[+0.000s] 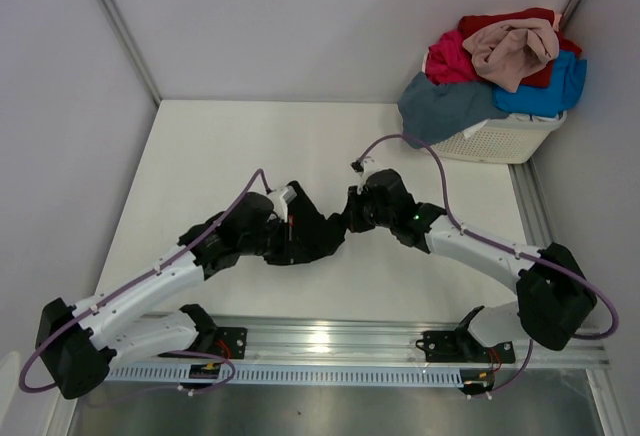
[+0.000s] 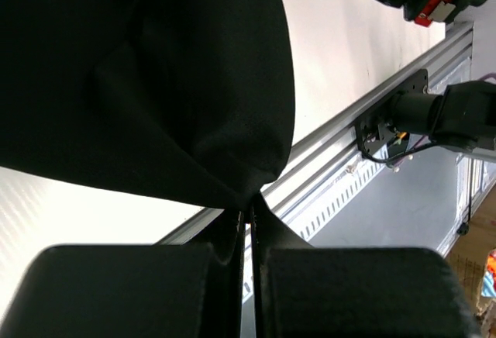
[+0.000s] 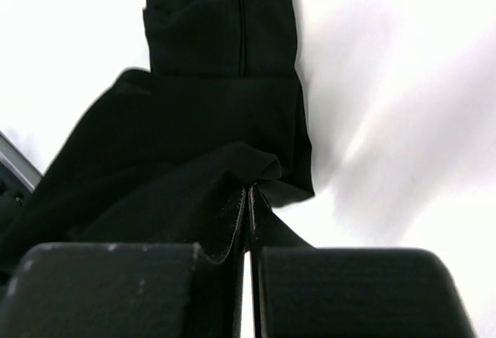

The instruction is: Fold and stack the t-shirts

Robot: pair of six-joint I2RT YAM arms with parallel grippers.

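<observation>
A black t-shirt (image 1: pixel 315 228) is partly lifted off the white table between my two arms. My left gripper is shut on one of its corners, with the cloth spreading away from the fingertips in the left wrist view. On the opposite side my right gripper is shut on another edge of the shirt. In the right wrist view the shirt's far part lies folded on the table, while the near part rises to my fingertips. Much of the shirt is hidden behind the left arm in the top view.
A white basket (image 1: pixel 497 142) heaped with coloured clothes stands at the back right, a grey-blue garment (image 1: pixel 440 113) draping over its side. The white table (image 1: pixel 220 146) is bare at the back and left. A metal rail (image 1: pixel 320 330) runs along the front edge.
</observation>
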